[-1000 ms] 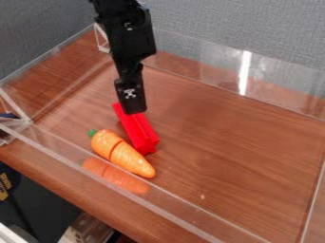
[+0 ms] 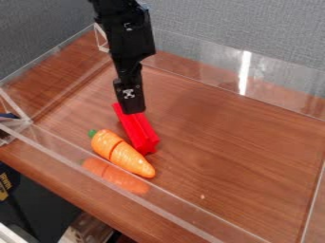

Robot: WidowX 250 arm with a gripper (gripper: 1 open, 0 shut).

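My black gripper (image 2: 128, 93) hangs from the top of the camera view, its fingertips just over the upper end of a red block (image 2: 137, 131), which lies lengthwise on the wooden surface. Whether the fingers are open or shut cannot be made out. An orange toy carrot (image 2: 124, 154) with a green top lies in front and left of the red block.
A clear plastic wall (image 2: 245, 71) runs along the back, with more clear panels at the left and front edges of the wooden surface (image 2: 241, 161). The right and middle of the surface are free.
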